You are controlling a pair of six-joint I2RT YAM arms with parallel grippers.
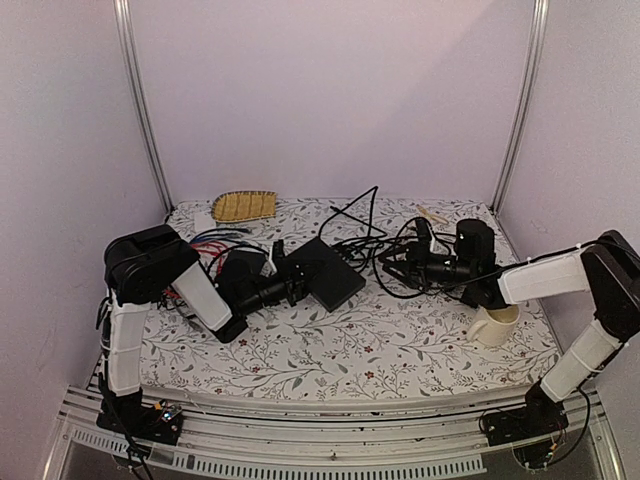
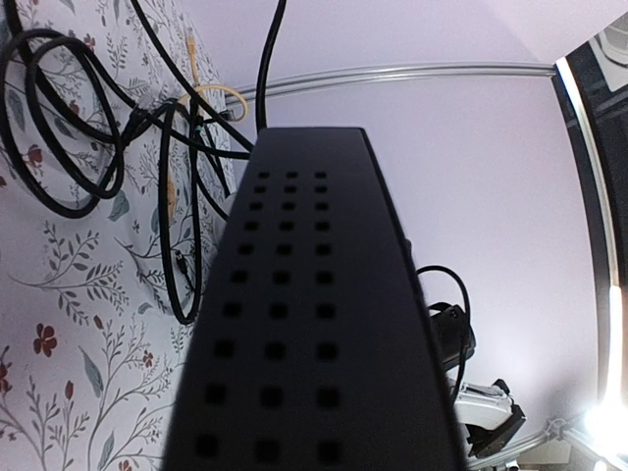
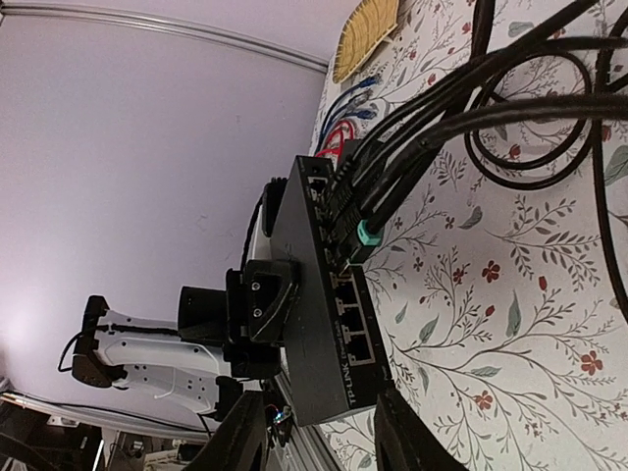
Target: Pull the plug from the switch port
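A black switch box (image 1: 330,285) is held on edge by my left gripper (image 1: 292,275), which is shut on it; its dotted face fills the left wrist view (image 2: 294,294). In the right wrist view the switch (image 3: 319,334) shows its row of ports, several black cables plugged into the upper ports, one plug with a teal band (image 3: 365,234), and empty ports below. My right gripper (image 1: 405,255) hangs open over the cables, right of the switch; its fingers (image 3: 397,432) point toward the switch's lower end.
A wicker tray (image 1: 242,205) lies at the back left, red and blue cables (image 1: 210,240) behind the left arm. A cream mug (image 1: 492,325) stands at the right beside my right arm. Loose black cables loop behind the switch. The front middle is clear.
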